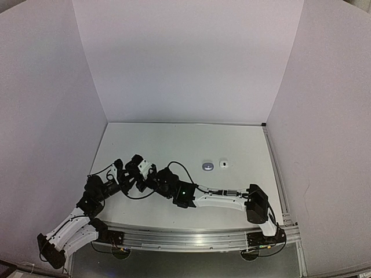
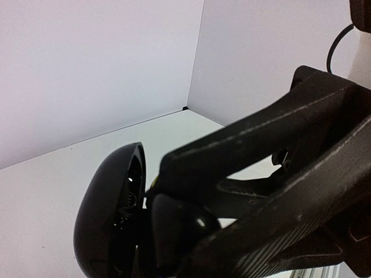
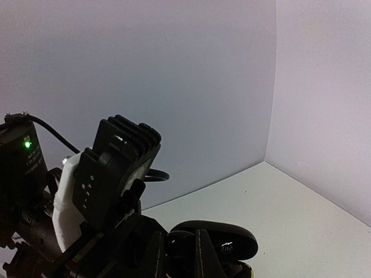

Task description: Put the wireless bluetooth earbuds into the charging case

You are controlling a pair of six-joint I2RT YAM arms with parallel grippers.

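The black charging case [image 2: 104,217] is raised, its lid open and contacts showing inside; its lower part is largely hidden. In the right wrist view the open case [image 3: 235,240] appears just behind the right fingers. My left gripper [image 1: 128,180] reaches the case from the left and seems shut on it, though its fingertips are hidden. Opposite, my right gripper is shut on a dark, glossy earbud [image 2: 177,226], held close beside the case opening. Whether bud and case touch cannot be told. A second earbud cannot be made out.
A grey-purple oval object [image 1: 207,166] and a small white object [image 1: 224,164] lie on the white table [image 1: 174,142], right of the grippers and clear of them. The far table area is free. Cables [image 1: 184,168] loop near both wrists.
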